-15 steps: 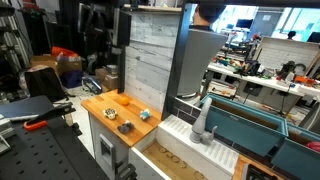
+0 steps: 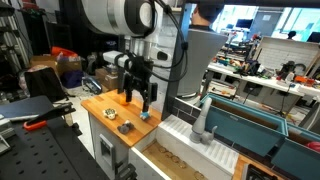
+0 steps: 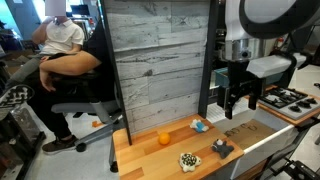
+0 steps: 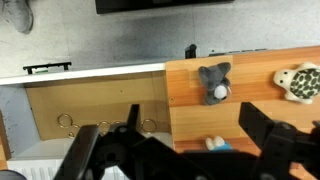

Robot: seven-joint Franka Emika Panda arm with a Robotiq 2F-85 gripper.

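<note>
My open gripper [image 2: 137, 101] points down above the wooden top [image 2: 99, 103], with nothing between its fingers. In the wrist view the gripper spans the edge between the wooden top and an open drawer [image 4: 95, 93]. A grey plush toy [image 4: 214, 84] lies on the wood, with a spotted turtle-like toy [image 4: 298, 82] farther right. A small blue-and-white toy [image 4: 217, 144] shows near the bottom, between the fingers' outlines but well below them. An orange ball [image 3: 164, 138] rests on the wood in exterior view 2.
Several ring-like pieces [image 4: 65, 120] lie in the drawer. A grey-white board wall [image 3: 160, 70] rises behind the wooden top. A grey-white faucet [image 2: 201, 118] stands on a white grid right of it. Dark tabletop [image 2: 50, 150] lies at front left.
The arm has come down from high at the upper left and moved right, bringing the gripper low over the wooden top. The toys have not moved.
</note>
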